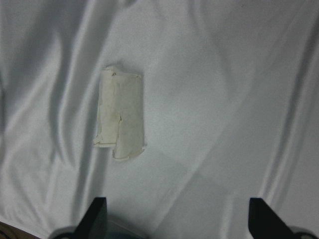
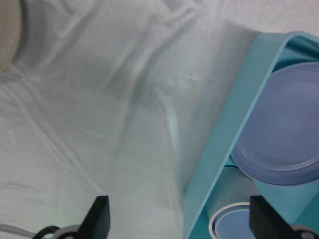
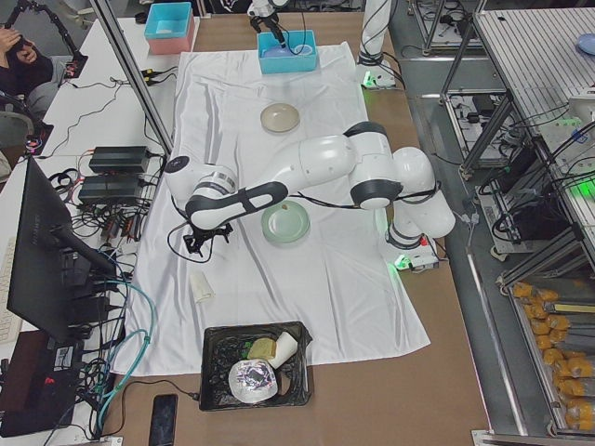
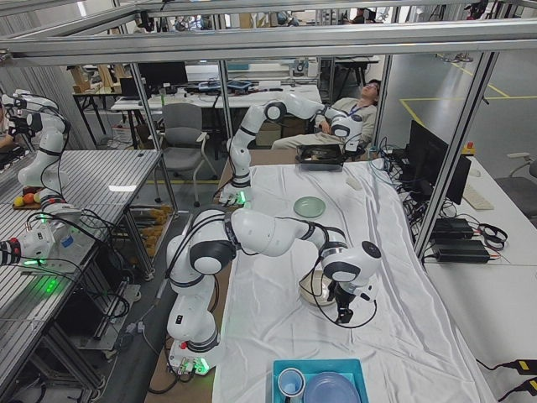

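Observation:
My left gripper [image 3: 206, 240] hangs open above the white cloth, beside a flat, creased, cream-coloured paper-like piece [image 1: 122, 112] [image 3: 202, 286]. My right gripper [image 4: 341, 302] is open, over the cloth between a cream plate [image 2: 9, 32] and a teal bin [image 2: 249, 84] [image 4: 317, 364]. In the bin lie a blue-purple plate [image 2: 279, 122] and a cup [image 2: 232, 189] on its side or upright, which I cannot tell. Both wrist views show the fingers wide apart with nothing between them.
A green plate [image 3: 284, 220] lies mid-cloth. A black tray [image 3: 215, 395] with a foil-covered item and other objects stands at one end. A monitor, cables and electronics crowd the side table. Much of the cloth is clear.

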